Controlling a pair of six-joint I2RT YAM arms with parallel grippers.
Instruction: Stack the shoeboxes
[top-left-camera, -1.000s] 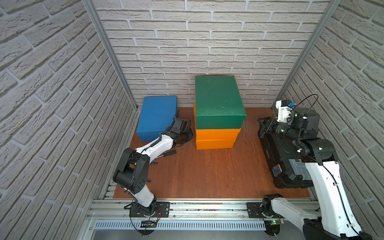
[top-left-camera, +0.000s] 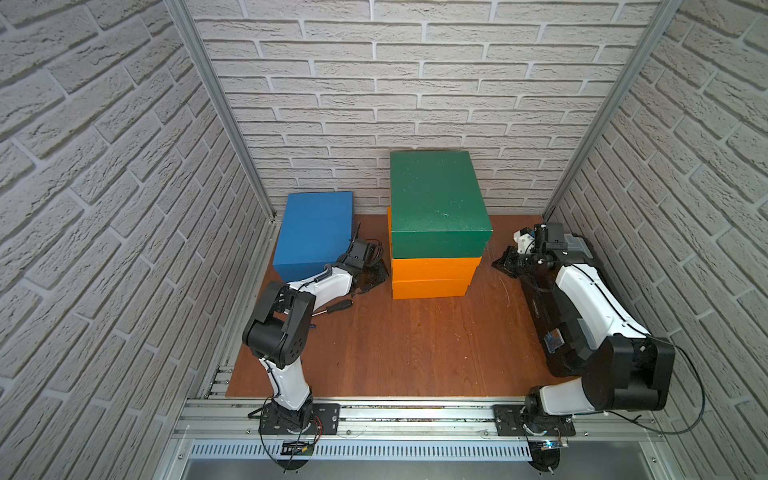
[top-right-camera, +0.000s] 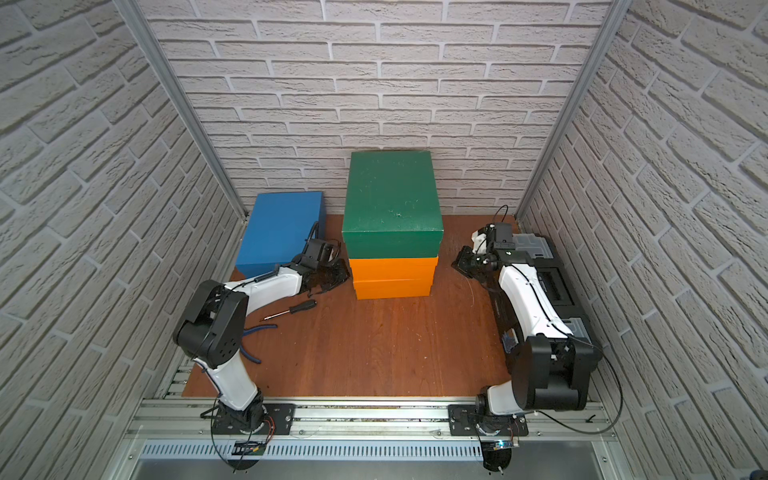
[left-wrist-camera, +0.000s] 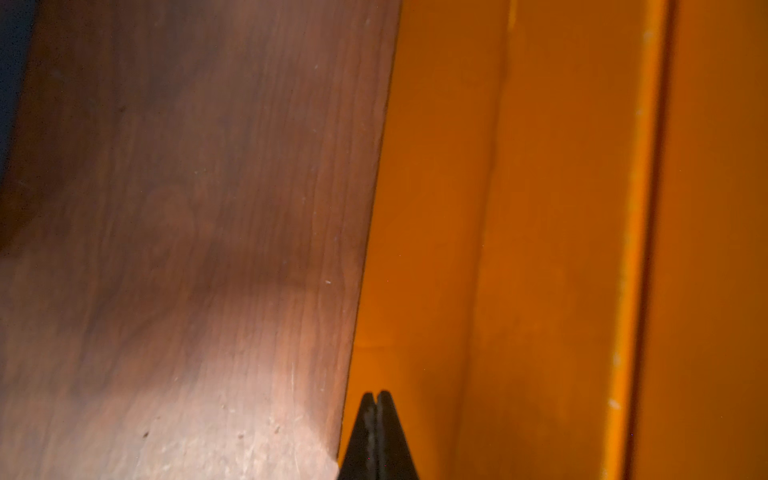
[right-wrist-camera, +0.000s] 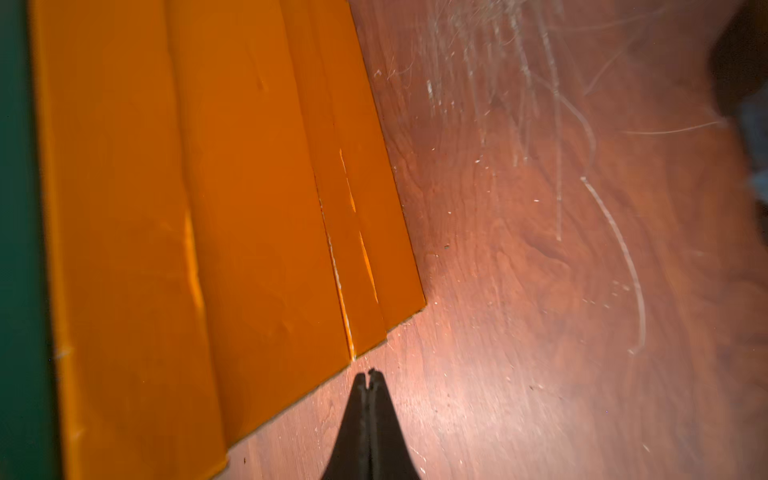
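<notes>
The green shoebox (top-left-camera: 436, 192) rests on top of the orange shoebox (top-left-camera: 432, 277) in the middle of the table. A blue shoebox (top-left-camera: 316, 224) lies by itself at the back left. Low against the left of the orange box is my left gripper (top-left-camera: 388, 276); in the left wrist view its fingertips (left-wrist-camera: 367, 400) are together in front of the orange side, and whether they touch it I cannot tell. My right gripper is shut too, with nothing between its fingers. It stands right of the stack, a gap of bare table between them.
A black case (top-right-camera: 552, 280) stands along the right side, under the right arm. At the left lie a screwdriver (top-right-camera: 300, 307) and blue-handled pliers (top-right-camera: 252, 358). The front middle of the wooden table (top-right-camera: 376, 352) is clear, and a brick wall (top-left-camera: 416, 88) closes the back.
My right gripper has come down and left, closer to the stack. The left arm has shifted slightly, its gripper staying beside the orange box. The boxes have not moved.
</notes>
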